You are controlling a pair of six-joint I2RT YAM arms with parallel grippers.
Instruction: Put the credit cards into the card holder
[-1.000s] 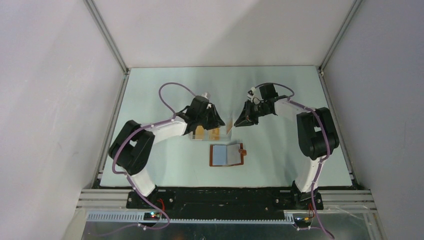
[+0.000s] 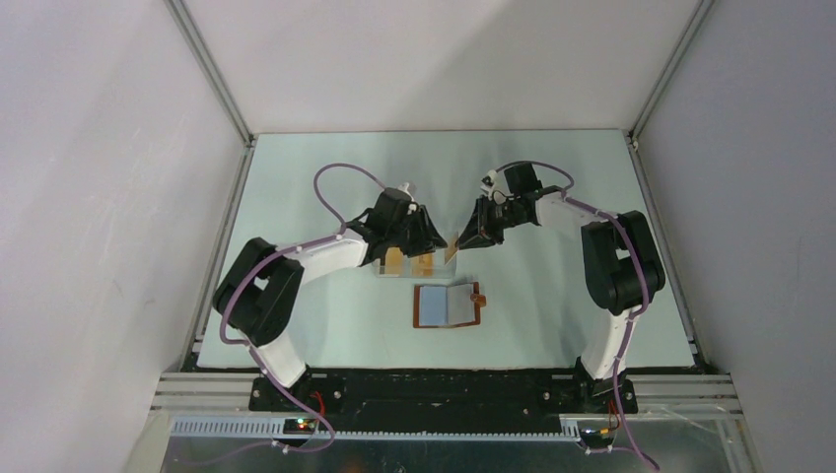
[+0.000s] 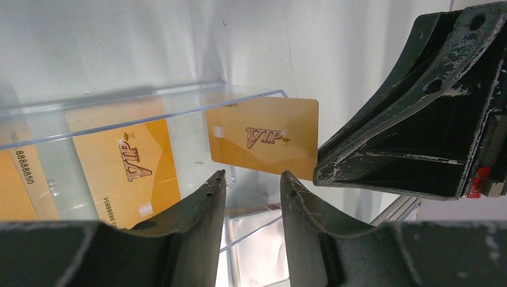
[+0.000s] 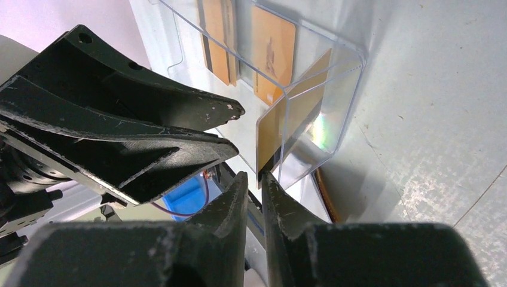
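Observation:
An orange VIP card [image 3: 275, 134] leans tilted at the right end of the clear box [image 4: 353, 89], its upper edge rising above the wall. My right gripper has its fingers slightly apart, with the card's near corner right at the tips, by the right finger. My left gripper stands open over the box, nothing between its fingers. More orange cards lie in the box: one in the middle [image 3: 128, 170] and others at the left [image 3: 24, 185]. Below the box in the top view, the card holder [image 2: 434, 305] lies open, brown-edged, with pale inner panels.
The two grippers are close together above the box; the right gripper's fingers [image 3: 359, 155] come near the left one. Bare table [image 2: 552, 296] spreads to the right of the card holder, and more lies at its left.
My right gripper has moved a little left to the tilted card. The left arm has barely moved.

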